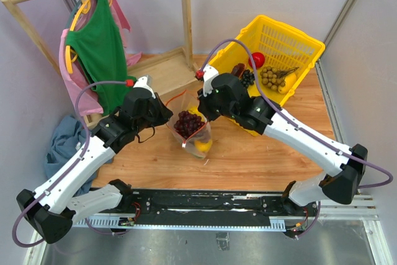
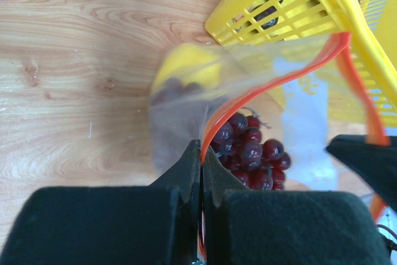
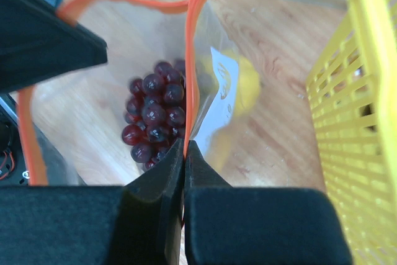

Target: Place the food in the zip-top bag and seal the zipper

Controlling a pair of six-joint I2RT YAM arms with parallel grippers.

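A clear zip top bag (image 1: pixel 191 144) with an orange-red rim hangs open between my two arms, just above the wooden table. Dark red grapes (image 1: pixel 188 125) and something yellow (image 1: pixel 203 146) are inside it. My left gripper is shut on one side of the rim, seen in the left wrist view running up from between its fingers. On the opposite side, my right gripper is likewise shut on the rim. Grapes (image 3: pixel 155 116) show through the mouth of the bag in the right wrist view.
A yellow basket (image 1: pixel 263 29) with a tomato (image 1: pixel 257 60), black grapes and other food stands at the back right. At the left are a wooden rack (image 1: pixel 187 17) with clothes and a blue cloth (image 1: pixel 64 147). The front of the table is clear.
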